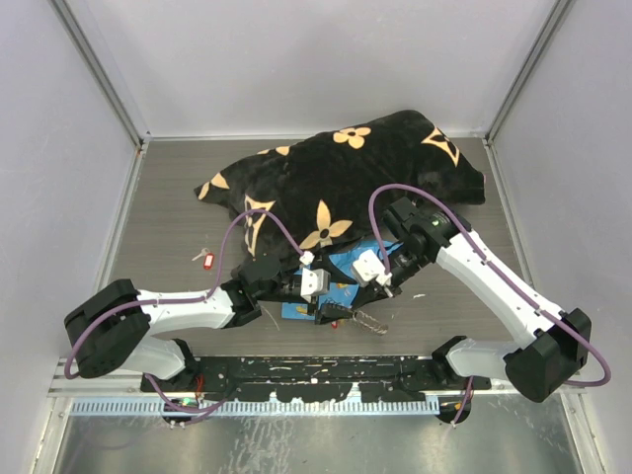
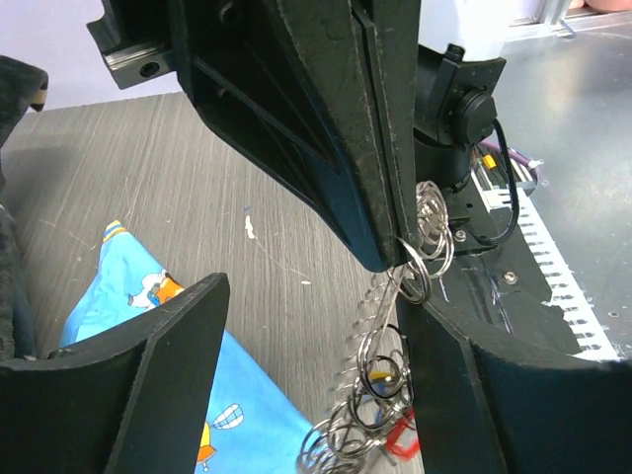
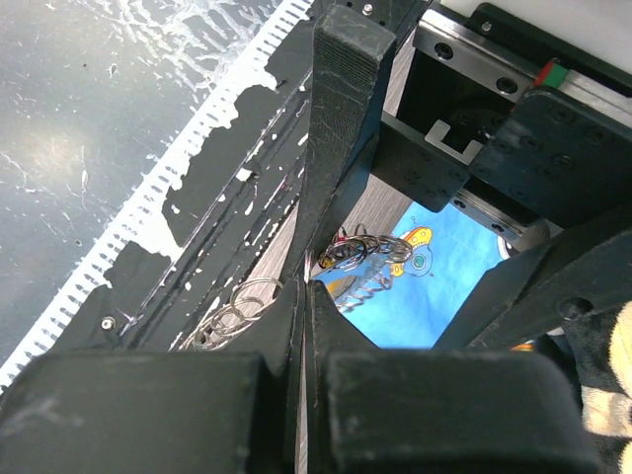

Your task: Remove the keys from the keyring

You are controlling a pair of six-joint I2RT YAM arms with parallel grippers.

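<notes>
The keyring (image 2: 370,385), a tangle of steel rings and coils, hangs between the two grippers; its dangling end (image 1: 370,322) shows low in the top view. My right gripper is shut, with rings emerging at both sides of its fingertips. My left gripper has its fingers (image 2: 138,395) apart around the lower rings, which lie against one finger. In the left wrist view, a black finger of the right gripper comes down from above onto the upper rings. A small red item (image 2: 400,434) shows behind the rings; whether keys are among them I cannot tell.
A blue cartoon-print cloth (image 2: 237,415) lies below. A black patterned cushion (image 1: 375,168) fills the back. A small red-and-white item (image 1: 208,261) lies at left. The black metal front edge (image 1: 257,370) is close below the grippers; bare table is free at both sides.
</notes>
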